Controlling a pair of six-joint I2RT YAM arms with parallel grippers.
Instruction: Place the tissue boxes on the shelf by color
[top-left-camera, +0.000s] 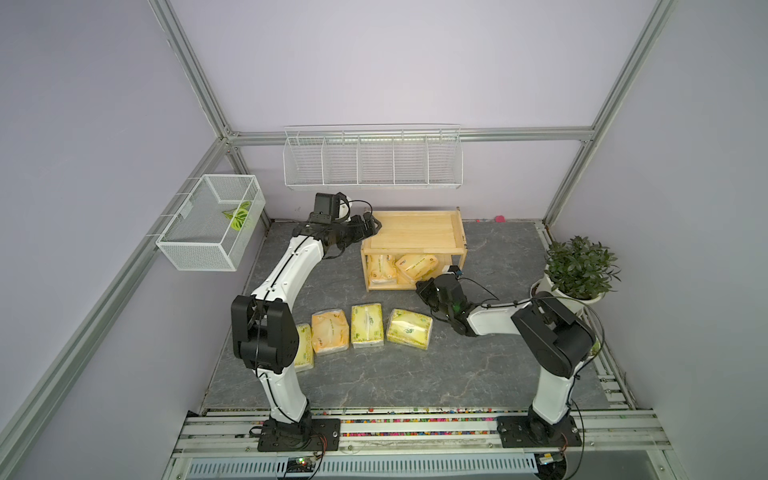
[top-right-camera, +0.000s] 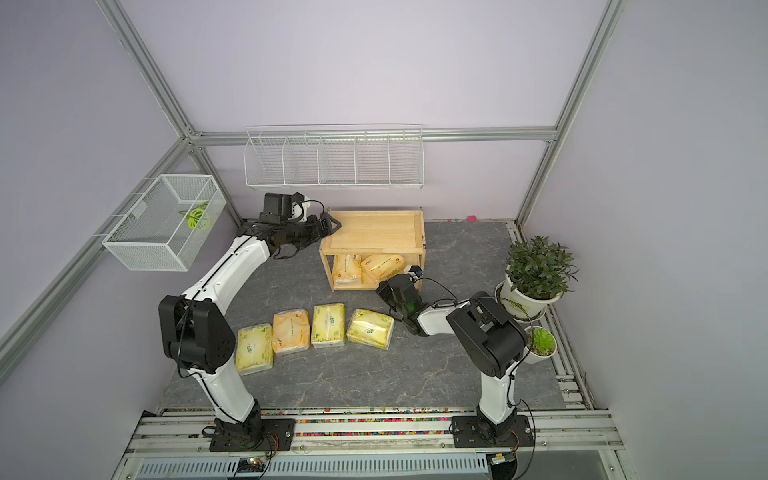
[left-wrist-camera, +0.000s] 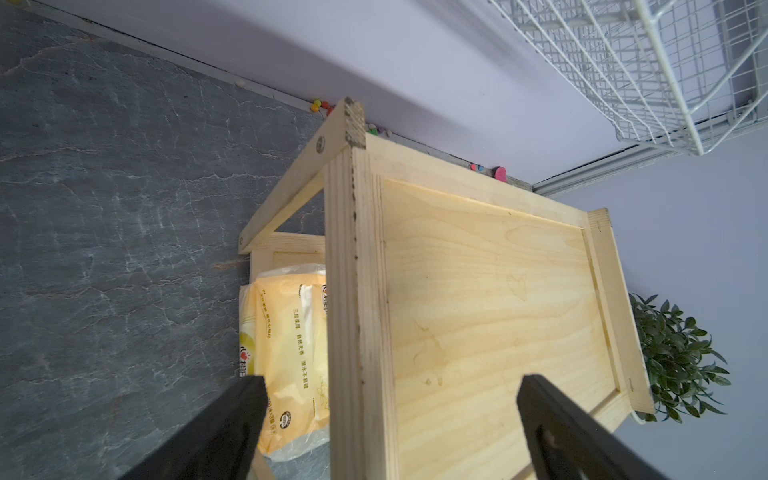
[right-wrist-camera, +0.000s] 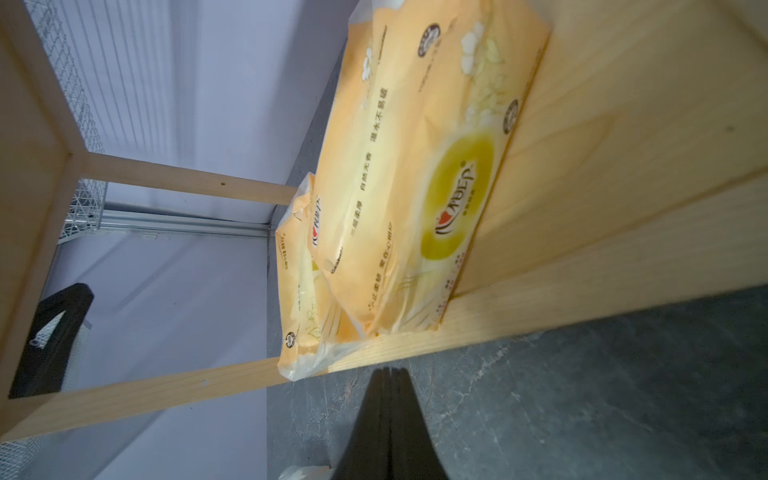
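Two orange tissue packs lie on the lower level of the wooden shelf (top-left-camera: 413, 230). The left orange pack (top-left-camera: 383, 269) sits straight. The right orange pack (right-wrist-camera: 400, 160) lies turned at an angle against it, its near end by the front rail. My right gripper is shut in front of that rail, nothing between its fingers, just short of the pack. My left gripper stands open at the shelf's upper left corner, the top's left side rail between its spread fingers. On the table lie three yellow packs and another orange pack (top-right-camera: 291, 331).
The shelf's upper level (top-right-camera: 377, 230) is bare. A wire rack (top-left-camera: 373, 158) hangs on the back wall, and a white basket (top-left-camera: 211, 221) on the left. A potted plant (top-left-camera: 580, 268) stands at the right. Front table space is taken up by a row of packs.
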